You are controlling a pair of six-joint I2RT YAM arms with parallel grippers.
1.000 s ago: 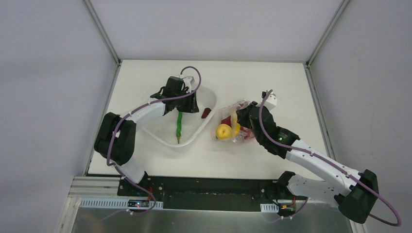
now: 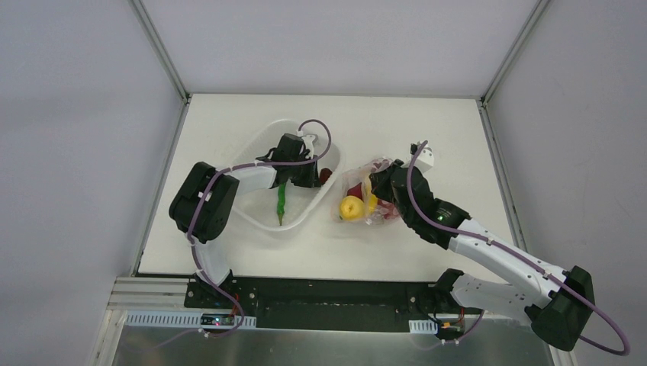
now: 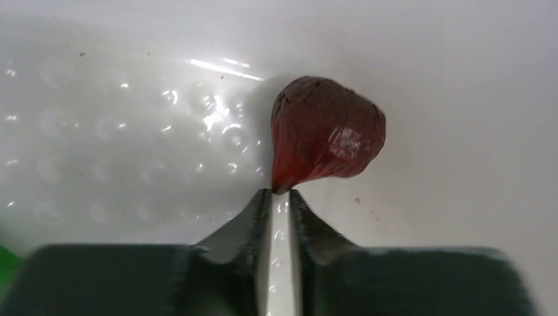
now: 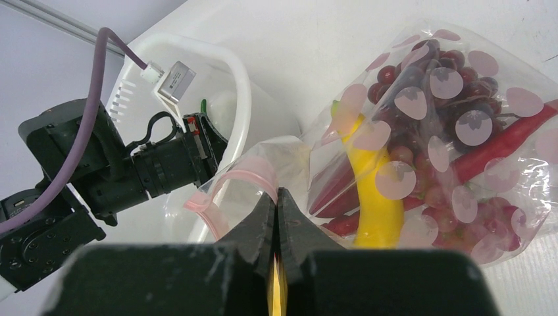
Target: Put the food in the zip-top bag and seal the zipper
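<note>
In the left wrist view a dark red fruit or vegetable [image 3: 326,131] lies against the inner wall of the white bin [image 2: 255,223]. Its pointed end is at the tips of my left gripper, which has a narrow gap between its fingers. Whether they press on it is unclear. A green pepper [image 2: 281,204] also lies in the bin. To the right, the clear zip top bag [image 4: 520,197] holds a banana [image 4: 372,191], grapes [image 4: 454,72] and a red pepper [image 4: 507,141]. My right gripper is shut on the film at the bag's mouth.
The bag lies just right of the bin's rim, with a yellow round fruit [image 2: 351,207] near its front end. White table [image 2: 313,255] is clear in front of both and behind the bag.
My left gripper has moved right and slightly toward the front over the bin, up to the dark red piece, and its fingers have come closer together. The right arm and the bag look unchanged.
</note>
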